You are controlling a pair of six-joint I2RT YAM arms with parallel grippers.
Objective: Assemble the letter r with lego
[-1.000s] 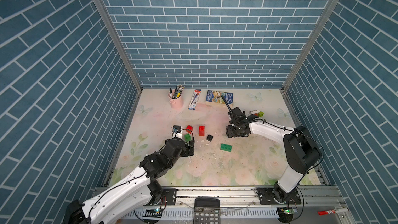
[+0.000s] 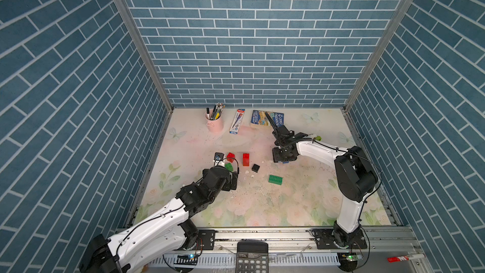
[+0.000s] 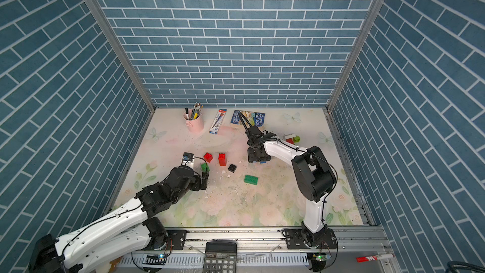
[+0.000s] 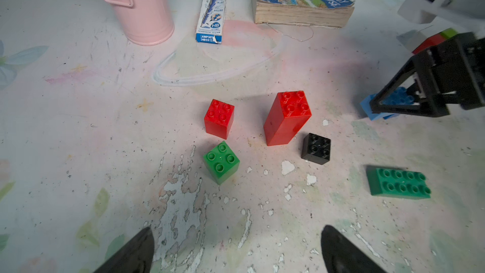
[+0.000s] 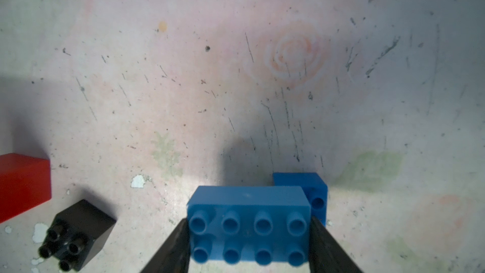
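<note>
In the right wrist view a long blue brick (image 5: 247,200) sits between the fingers of my right gripper, which is shut on it. A second blue brick (image 5: 303,180) shows partly behind it, lower down near the table. My left gripper stands open and empty over bare table at the front. Ahead of it are a small green brick (image 4: 221,162), a small red brick (image 4: 219,118), a tall red block (image 4: 287,118) with studs on top, a small black brick (image 4: 316,148) and a long green brick (image 4: 399,183).
A pink bucket of pens (image 2: 214,123), a pencil box (image 2: 237,121) and a book (image 2: 262,118) line the back. A red and green piece (image 3: 293,139) lies right of the right gripper. The front of the table is clear.
My right gripper has moved a little left and back. The left arm has shifted slightly to the right. The loose bricks in the middle have stayed put.
</note>
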